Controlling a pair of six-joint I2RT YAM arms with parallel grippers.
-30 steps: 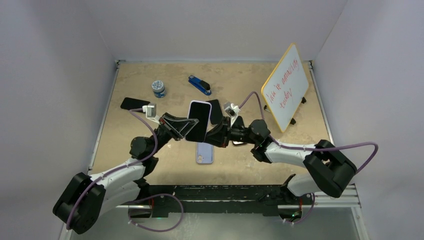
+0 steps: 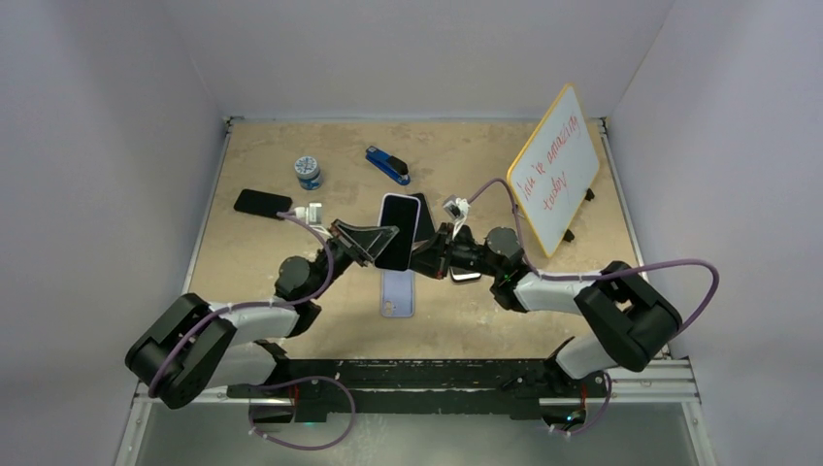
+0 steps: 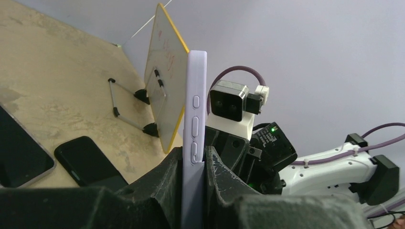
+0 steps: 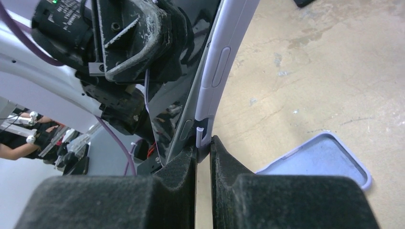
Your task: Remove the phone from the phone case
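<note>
A phone with black screen in a lilac case (image 2: 400,212) is held upright above the table by my left gripper (image 2: 388,243), shut on it. In the left wrist view the case's edge (image 3: 195,109) with its buttons rises between the fingers. My right gripper (image 2: 417,260) is at the phone's lower right; in the right wrist view its fingertips (image 4: 217,152) are at the case's lower corner, the gap narrow. Whether it grips that corner is unclear.
A flat lilac case (image 2: 398,296) lies below. Dark phones (image 2: 260,203) (image 3: 86,160), a blue stapler (image 2: 386,164) and a jar (image 2: 308,173) are on the table. A whiteboard (image 2: 553,165) stands at right.
The held phone and my left gripper have moved rightward, and my right gripper has shifted slightly right alongside them.
</note>
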